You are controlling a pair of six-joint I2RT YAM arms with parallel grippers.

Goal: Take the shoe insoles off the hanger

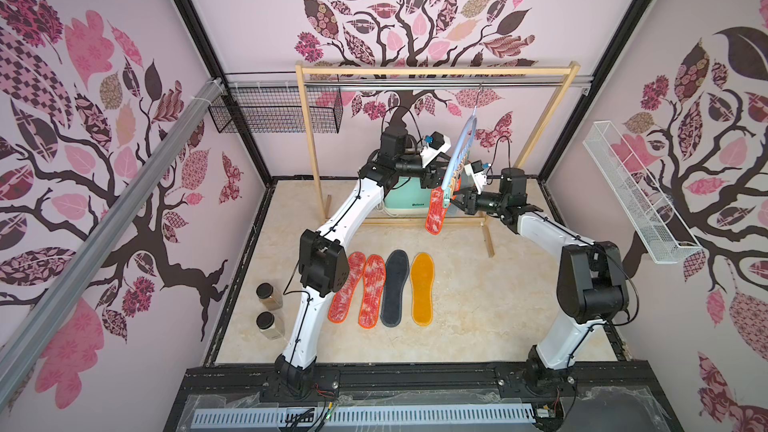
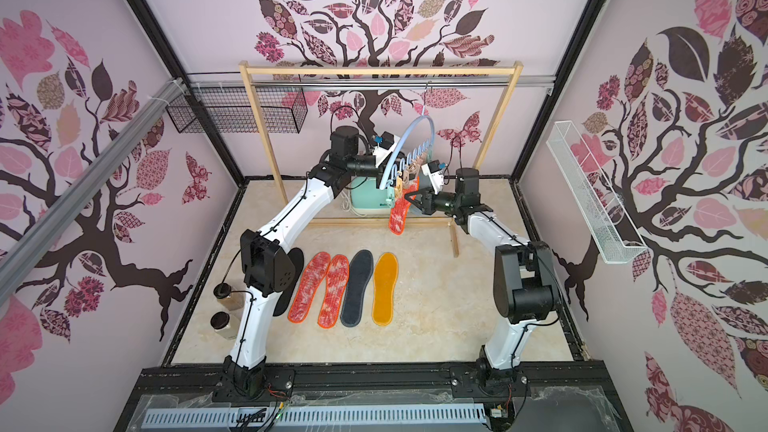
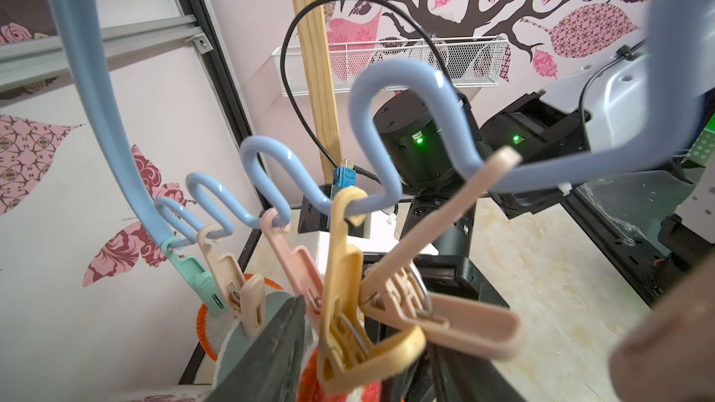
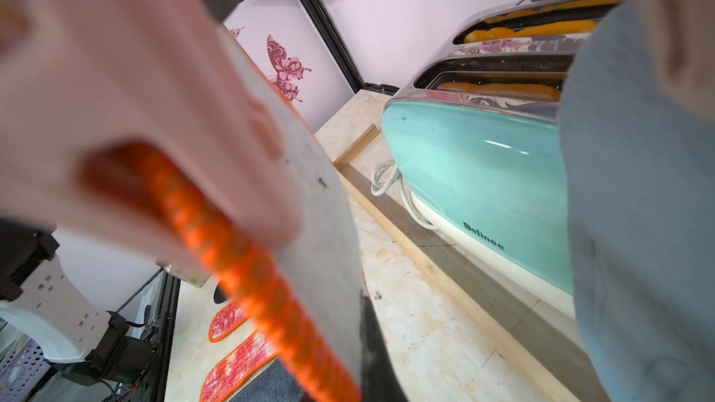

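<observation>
A pale-blue hanger [image 1: 469, 129] hangs from the rack, with pastel clips [image 3: 298, 271] along its wavy bar. A red insole [image 1: 435, 212] with an orange edge hangs from it, its white back [image 4: 316, 230] showing in the right wrist view. My left gripper [image 1: 436, 179] is open at the hanger, its dark fingers [image 3: 266, 353] on either side of a yellow clip [image 3: 346, 327]. A pink clip crosses close beside that one. Lower down, my right gripper [image 1: 456, 202] is shut on the red insole's edge; one of its fingers is hidden behind the insole.
Several insoles lie on the table, including a yellow one [image 1: 422, 288] and a dark grey one [image 1: 394, 288]. Close behind the hanger stands a turquoise toaster [image 4: 476, 178]. The wooden rack [image 1: 440, 71] spans overhead. The table's front right is clear.
</observation>
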